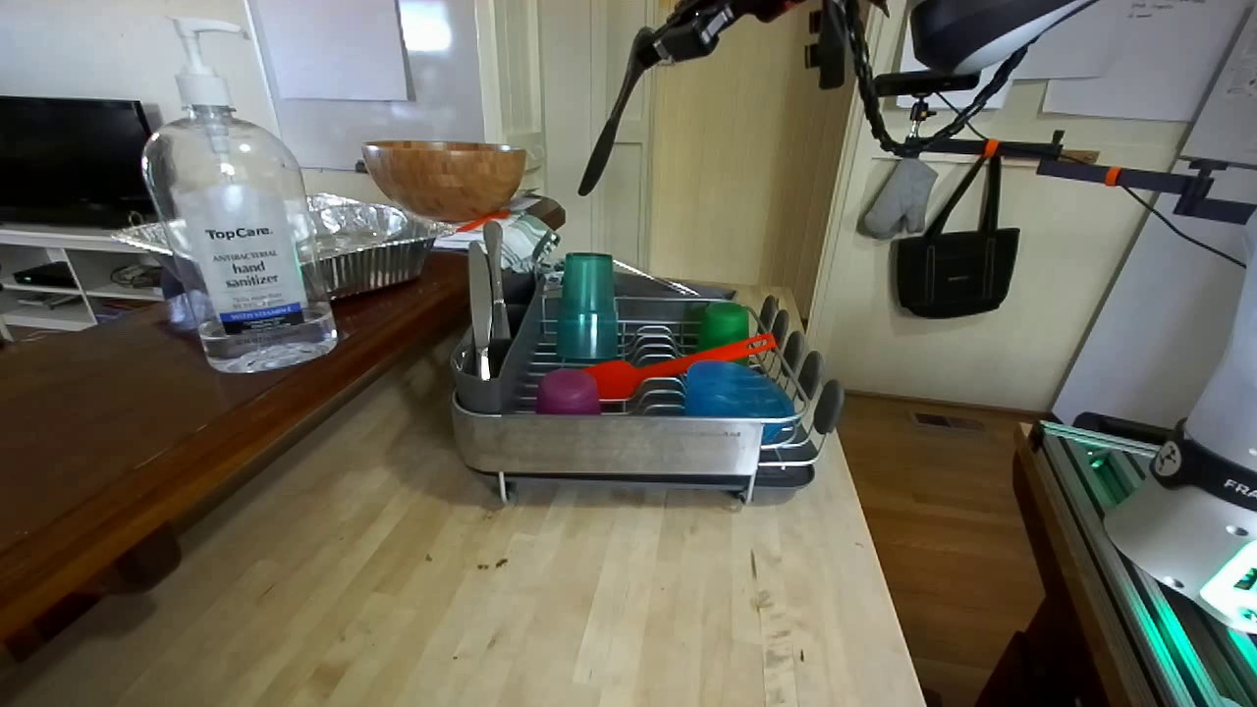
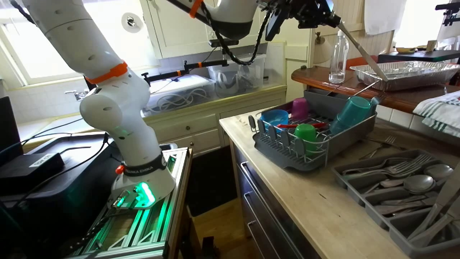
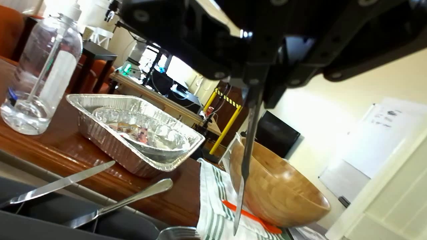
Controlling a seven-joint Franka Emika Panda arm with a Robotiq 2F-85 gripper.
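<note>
Up above the dish rack, my gripper is shut on the end of a table knife. The knife slants downward and touches nothing in the rack. In the wrist view the same knife hangs from the fingers, its blade edge-on and pointing down. A grey cutlery holder at the rack's left end has other knives and utensils standing in it. A sectioned grey cutlery tray with forks, spoons and knives lies on the counter, well apart from my gripper.
The rack contains a teal cup, a green cup, a purple cup, a blue bowl and a red utensil. A sanitizer bottle, a foil pan and a wooden bowl stand on the raised ledge. The front counter is clear.
</note>
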